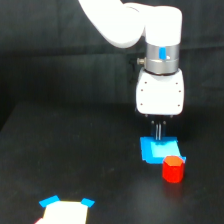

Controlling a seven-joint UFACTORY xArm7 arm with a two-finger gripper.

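Note:
My gripper (158, 131) points down at the right of the scene, over the back part of a blue patch with a white middle (161, 149). Its dark fingers stand close together against the dark background, and whether they are open or shut cannot be made out. No object shows clearly between them. A red block (173, 172), with an angular top, stands just in front of the blue patch, apart from the fingers. At the front left lies a white square with blue corners (66, 213), cut off by the lower edge of the view.
The dark table (75, 150) is otherwise bare across its middle and left side. A dark curtain (60, 50) hangs behind. The white arm (112, 20) reaches in from the top.

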